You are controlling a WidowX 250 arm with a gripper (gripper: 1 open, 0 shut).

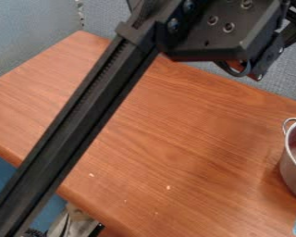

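Observation:
My black arm (77, 130) runs diagonally from the lower left up to a dark housing (218, 32) at the top right, above a wooden table (176, 148). Part of the assembly at the upper right is cut off by the frame, and I cannot make out gripper fingers or their state. A silver metal pot (291, 171) with a handle stands at the right edge of the view, partly out of frame.
The middle and left of the tabletop are clear apart from a few small specks. Grey walls or partitions (27, 37) border the far side. A blue surface shows beyond the table at the left, and a light-blue piece lies on the tabletop at the lower right.

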